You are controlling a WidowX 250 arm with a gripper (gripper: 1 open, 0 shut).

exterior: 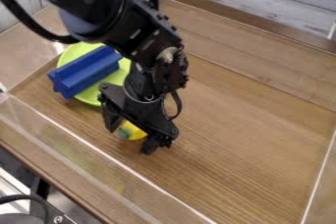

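The black gripper [137,128] is low over the wooden table, its fingers spread around a yellow object with a green tip [125,130], which is mostly hidden behind them. Whether the fingers touch it is unclear. Behind and left of the arm, a green bowl [86,94] sits with a blue block [82,71] on or across it.
The wooden table [243,130] is clear to the right and in front of the gripper. A pale slatted wall [262,2] runs along the back. A black cable lies at the lower left.
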